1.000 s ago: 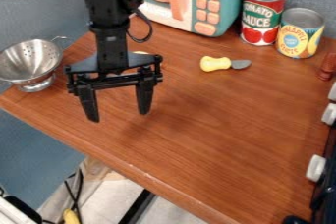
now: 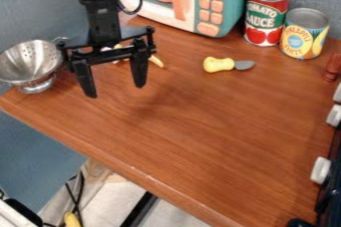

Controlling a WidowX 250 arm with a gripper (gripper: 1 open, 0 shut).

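Observation:
My black gripper (image 2: 116,79) hangs over the left part of the wooden table, its two fingers apart with nothing between them. Behind it, partly hidden, lies a yellow object (image 2: 156,61). A steel colander (image 2: 30,64) sits at the table's left edge, left of the gripper. A yellow-handled tool (image 2: 220,65) with a grey blade lies right of the gripper.
A teal toy microwave (image 2: 213,2) stands at the back, beside a tomato can (image 2: 265,17) and another can (image 2: 304,37). A small red-brown bottle (image 2: 333,68) and a black appliance (image 2: 328,191) line the right edge. The middle is clear.
My gripper has moved up and back, away from the near edge, uncovering more of the yellow object behind it. The other objects have not moved.

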